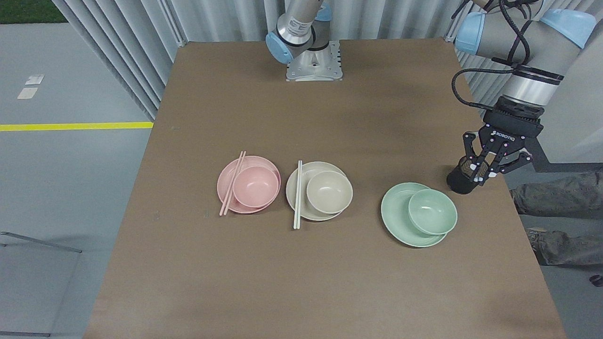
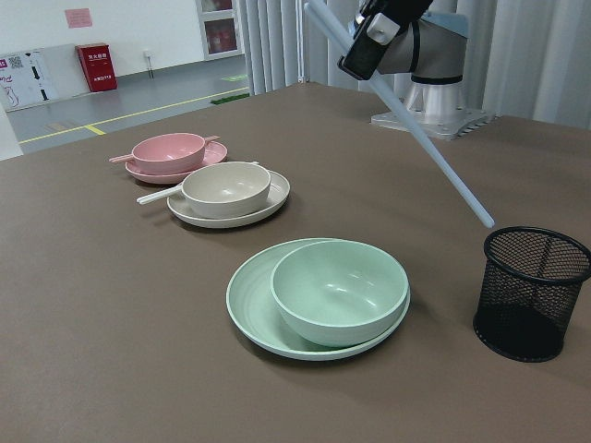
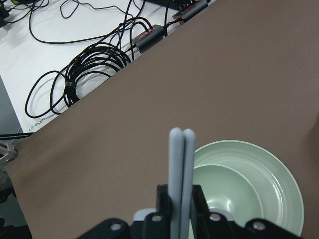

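My gripper (image 1: 484, 169) is shut on a pair of pale blue-grey chopsticks (image 3: 175, 164), above the black mesh cup (image 2: 528, 305) at the table's right edge. In the left view the sticks (image 2: 434, 152) slant down to just above the cup's rim. A green bowl (image 1: 432, 210) sits on a green plate (image 1: 395, 226) left of the cup; both show under the sticks in the wrist view. A white bowl (image 1: 329, 192) on a white plate has white chopsticks (image 1: 297, 200) on it; a pink bowl (image 1: 255, 186) and plate have pink chopsticks (image 1: 228, 192).
My arm's base (image 1: 314, 68) stands at the table's back edge. The front and back middle of the brown table (image 1: 282, 282) are clear. Coiled cables (image 3: 89, 64) lie on a white surface beyond the edge in the wrist view.
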